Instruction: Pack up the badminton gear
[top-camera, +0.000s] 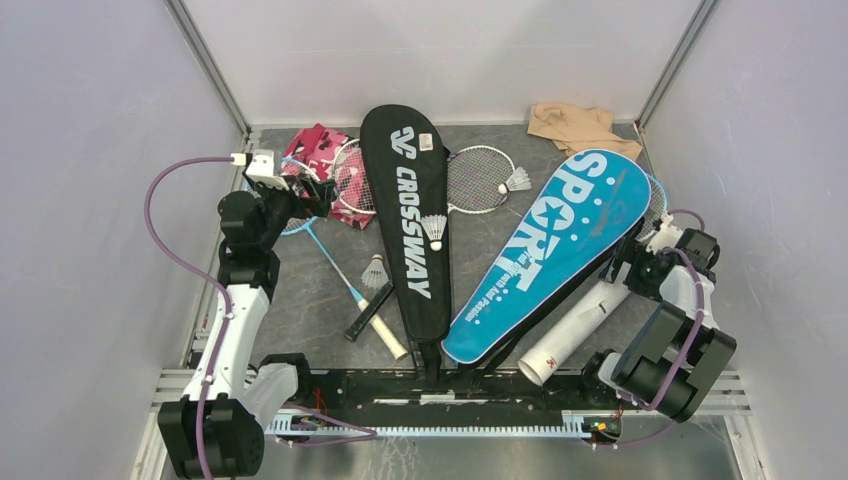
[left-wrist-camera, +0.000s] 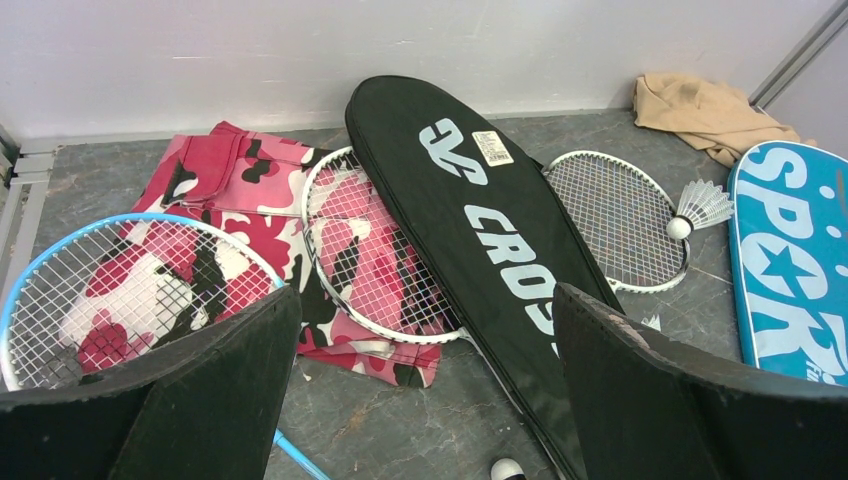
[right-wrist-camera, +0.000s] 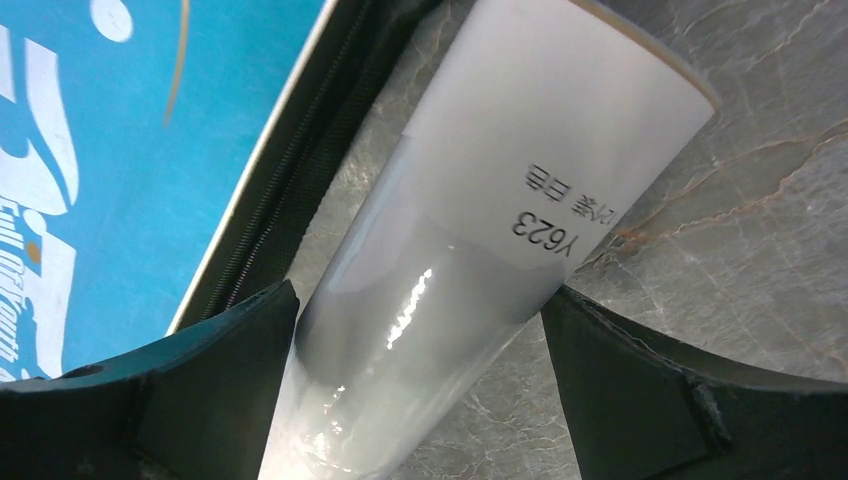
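A white shuttlecock tube (top-camera: 570, 335) lies aslant on the floor beside the blue SPORT bag (top-camera: 560, 250). My right gripper (top-camera: 622, 262) is open around the tube's far part, one finger on each side; whether they touch it I cannot tell. Printed characters show on the tube (right-wrist-camera: 560, 130) in the right wrist view. My left gripper (top-camera: 322, 196) stands open and empty above the blue racket (left-wrist-camera: 150, 216) and the pink camouflage cloth (left-wrist-camera: 215, 170). The black CROSSWAY bag (top-camera: 405, 220) lies in the middle, a shuttlecock (top-camera: 433, 229) on top.
A white-framed racket (top-camera: 481, 180) and a shuttlecock (top-camera: 517, 181) lie between the bags. Another shuttlecock (top-camera: 374, 272) is near the racket handles (top-camera: 385, 335). Tan cloth (top-camera: 575, 127) lies at the back right. Bare floor (top-camera: 300, 330) shows at front left.
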